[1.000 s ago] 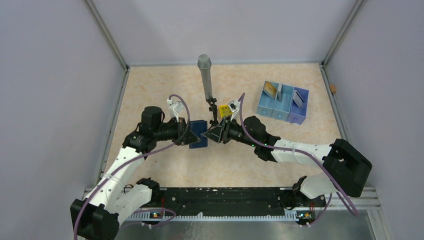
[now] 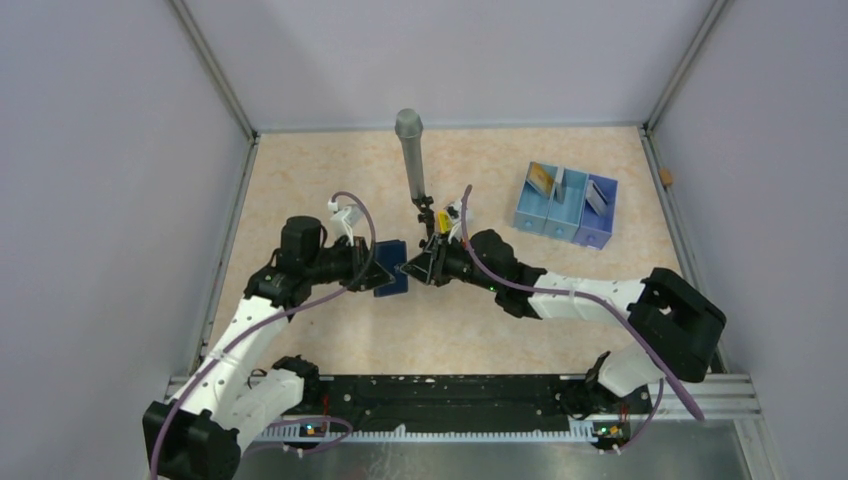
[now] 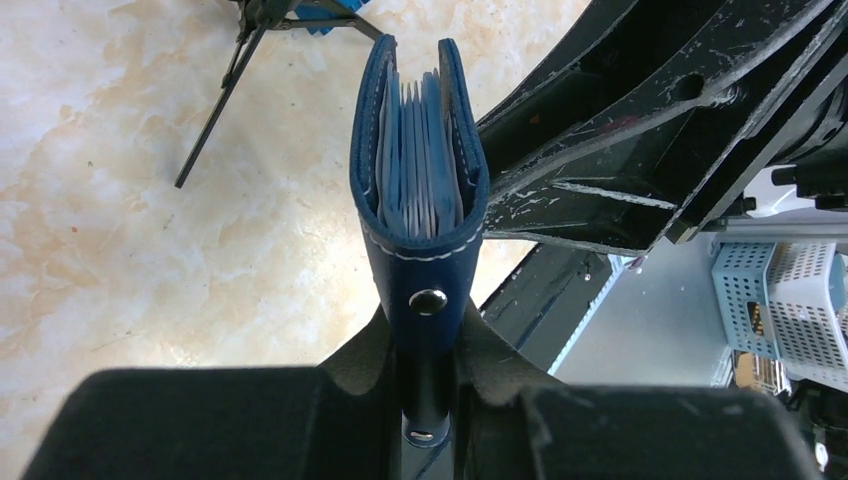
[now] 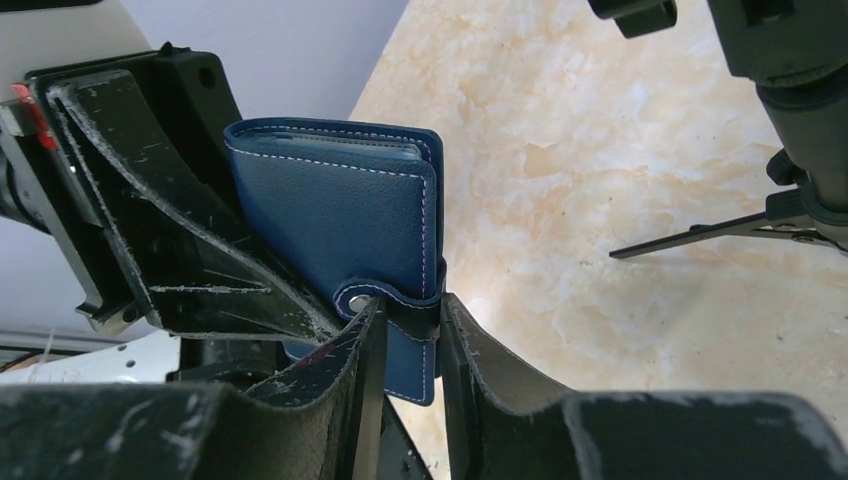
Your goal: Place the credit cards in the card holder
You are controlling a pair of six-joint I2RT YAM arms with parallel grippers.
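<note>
The dark blue card holder is held upright over the middle of the table, with my left gripper shut on it. In the left wrist view, the holder's top edge faces up and several clear sleeves show inside. My right gripper is part open at the holder's edge, one finger on each side of the snap strap. Flat card-like pieces stand in the blue boxes at the right; whether cards sit in the sleeves I cannot tell.
A grey stand rises just behind the grippers, its legs close to the right fingers. A yellow object lies beside it, partly hidden by the right arm. Blue boxes stand at the right back. Bare table shows at the left back.
Both grippers and the holder have shifted slightly left. The right arm has moved left too, and its wrist now covers more of the yellow object.
</note>
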